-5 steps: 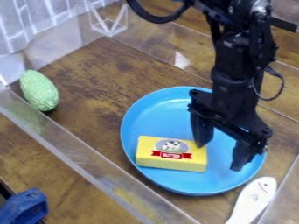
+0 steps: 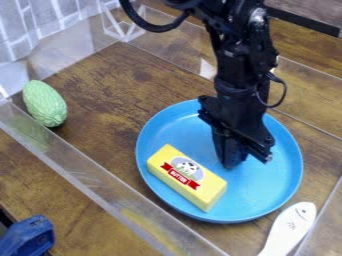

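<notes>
The black robot gripper (image 2: 235, 142) is over the right half of a blue plate (image 2: 267, 200), its lower parts close to the plate's surface; whether it is open or shut is hard to make out. A yellow butter box (image 2: 185, 180) with a cow label lies tilted diagonally on the plate's left part, apart from the gripper.
A green cabbage-like toy (image 2: 44, 103) lies on the wooden table at left. A blue object (image 2: 24, 238) is at bottom left, a white spoon-like item (image 2: 290, 228) at bottom right. Clear plastic edges border the table. The upper-left table is clear.
The butter box has turned from lying level to diagonal since a second ago. The gripper has moved slightly left since about a second ago.
</notes>
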